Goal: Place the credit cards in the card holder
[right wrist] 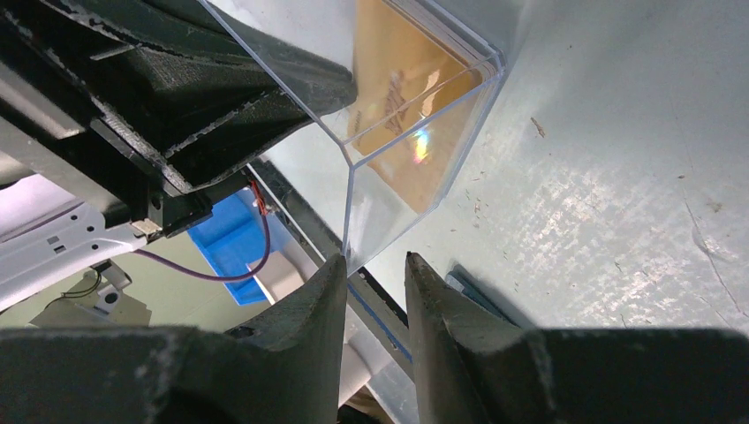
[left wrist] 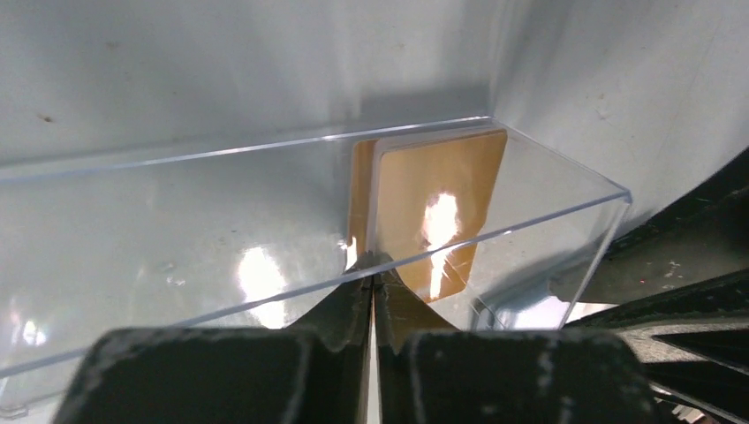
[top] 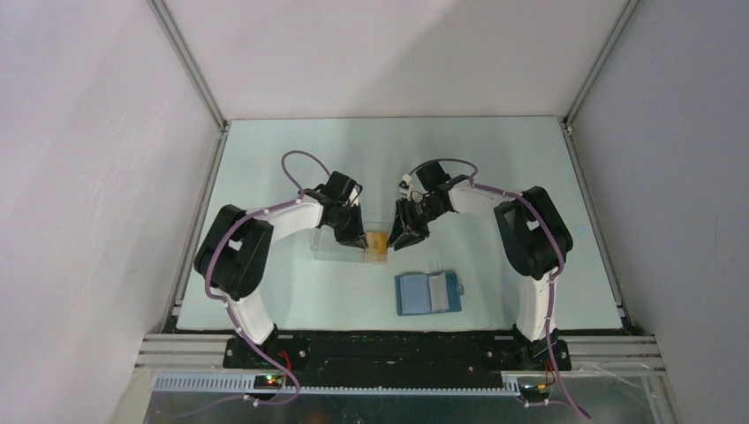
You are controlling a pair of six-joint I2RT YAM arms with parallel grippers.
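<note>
A clear acrylic holder [top: 336, 252] lies at the middle of the table, with gold cards [top: 376, 247] flat at its right end; in the left wrist view they [left wrist: 442, 194] lie behind the front wall. My left gripper [top: 358, 240] is over the holder; in the left wrist view its fingertips [left wrist: 371, 283] are close together at the cards' lower left, and whether anything is between them is unclear. My right gripper [top: 397, 240] is at the holder's right end; in the right wrist view its fingertips [right wrist: 416, 265] are at a corner of the clear wall, slightly apart.
A blue tray [top: 399, 305] with pale compartments lies below the grippers, near the table's front edge. The back of the table and both outer sides are clear.
</note>
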